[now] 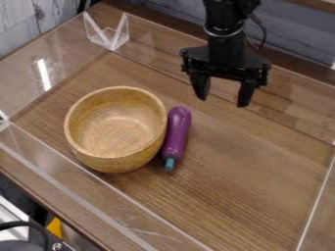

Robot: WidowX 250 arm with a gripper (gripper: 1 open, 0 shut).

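Note:
My black gripper (pixel 224 89) hangs over the upper middle of the wooden table, open, its fingers spread apart with nothing seen between them. Below and left of it a purple eggplant-like object (pixel 178 133) with a blue-green tip lies lengthwise, just right of a wooden bowl (pixel 85 125). The bowl is empty.
A clear wire-like or plastic holder (pixel 108 31) stands at the back left. The right and front right of the table (pixel 249 186) are clear. A dark cable lies at the lower left edge.

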